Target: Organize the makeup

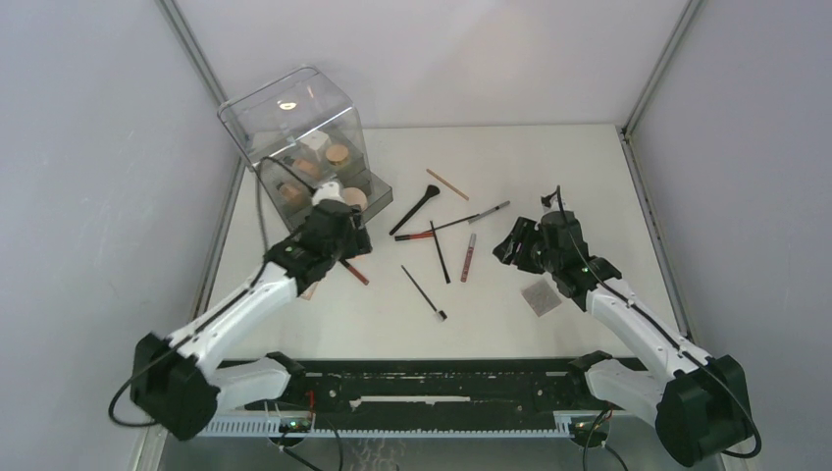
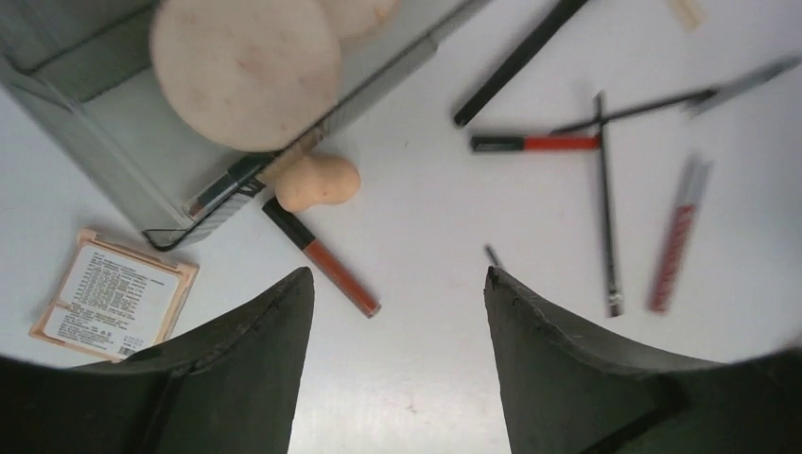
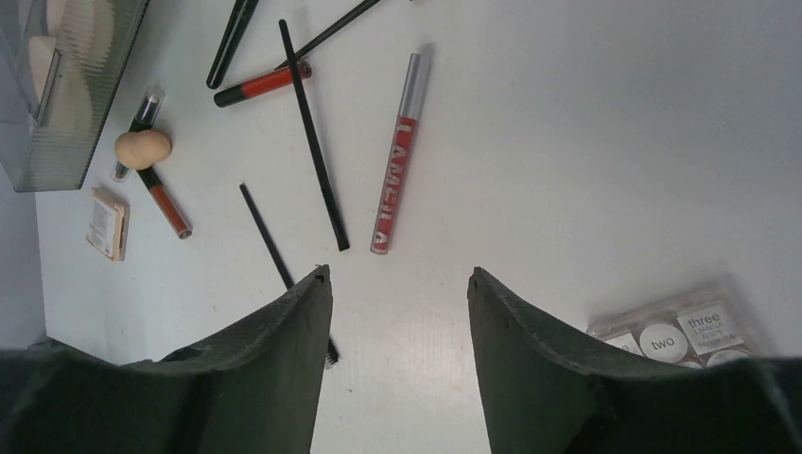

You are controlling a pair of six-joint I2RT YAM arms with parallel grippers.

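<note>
A clear acrylic organizer [image 1: 285, 128] holds round beige puffs and bottles at the back left. My left gripper hangs open over its front, above a beige sponge [image 2: 317, 183], a dark-capped brown tube [image 2: 340, 274] and a beige compact [image 2: 109, 293]. Loose on the table are a red lip tube [image 3: 397, 170], a red-and-black tube [image 3: 270, 82], thin dark pencils [image 3: 317, 151], a spoolie [image 3: 265, 232] and a black brush [image 1: 417, 203]. My right gripper is open above the table's right side, empty, with a clear palette [image 3: 662, 340] beside it.
A thin tan pencil [image 1: 448, 183] and a grey-capped pen [image 1: 491, 210] lie toward the back. The white table [image 1: 510, 157] has free room at the back right and along the front. Walls stand on both sides and behind.
</note>
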